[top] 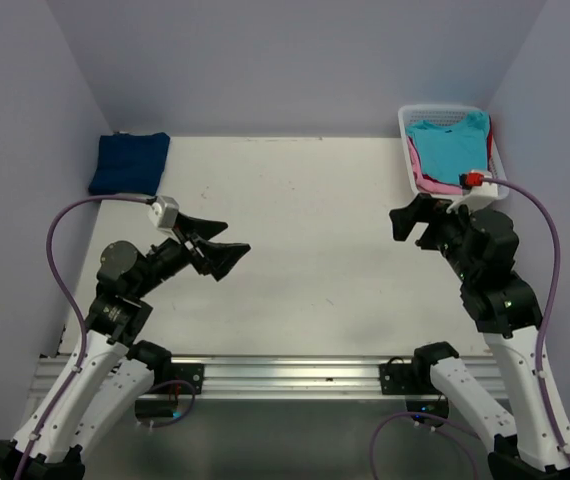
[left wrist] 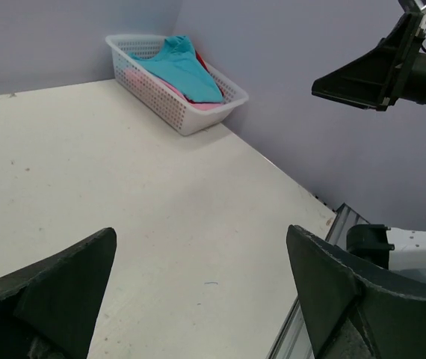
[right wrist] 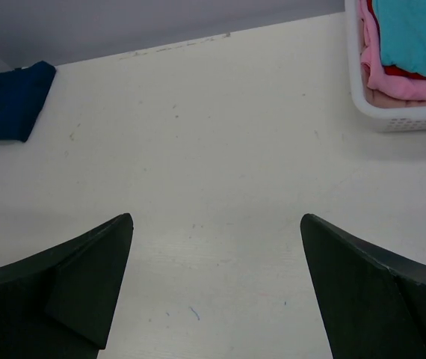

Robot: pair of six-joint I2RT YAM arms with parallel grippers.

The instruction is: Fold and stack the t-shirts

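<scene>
A folded navy shirt (top: 129, 163) (right wrist: 11, 105) lies at the back left of the table. At the back right a white basket (top: 405, 115) (left wrist: 153, 105) holds a turquoise shirt (top: 450, 150) (right wrist: 418, 37) over pink (right wrist: 407, 88) and red ones. My left gripper (top: 227, 243) is open and empty above the left part of the table, in front of the navy shirt. My right gripper (top: 415, 220) is open and empty above the table's right side, in front of the basket.
The middle of the white table (top: 305, 270) is bare. Grey walls bound it at the back and sides, and a metal rail (top: 295, 375) runs along the front edge.
</scene>
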